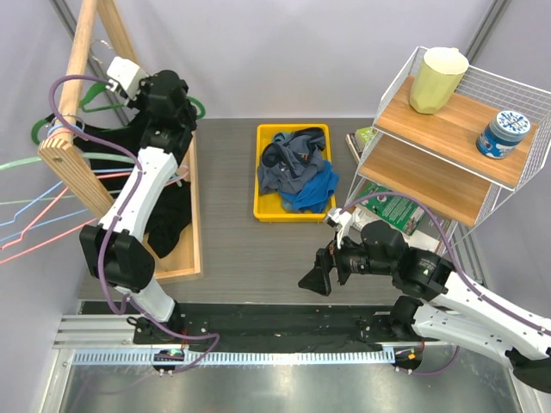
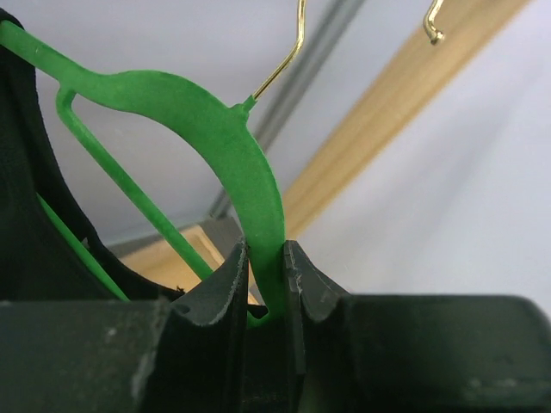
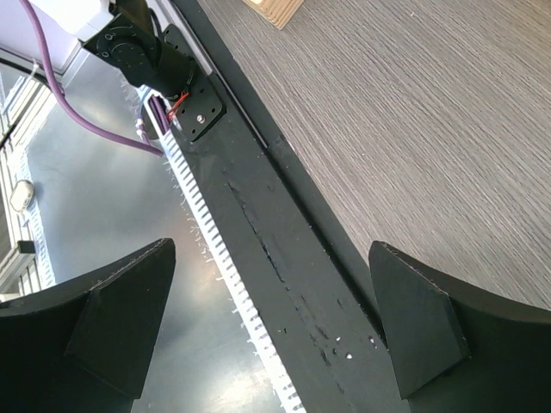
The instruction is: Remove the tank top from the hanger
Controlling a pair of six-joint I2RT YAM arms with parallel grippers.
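A green hanger (image 2: 215, 138) with a gold hook (image 2: 297, 43) fills much of the left wrist view. My left gripper has its fingertips close on either side of the hanger's end, pinching it. The black tank top (image 2: 26, 198) hangs over the hanger at the left of that view. From above, the left gripper (image 1: 172, 95) is by the rack's top bar, its fingers mostly hidden, with black cloth (image 1: 125, 138) below it. My right gripper stands open and empty, low over the front of the table.
Several coloured hangers (image 1: 43, 215) hang from the wooden rack (image 1: 79, 60). Dark cloth (image 1: 170, 215) hangs or lies over a wooden tray (image 1: 181, 274). A yellow bin (image 1: 271, 215) holds blue clothes. A wire shelf (image 1: 482, 86) stands at the right. The middle floor is clear.
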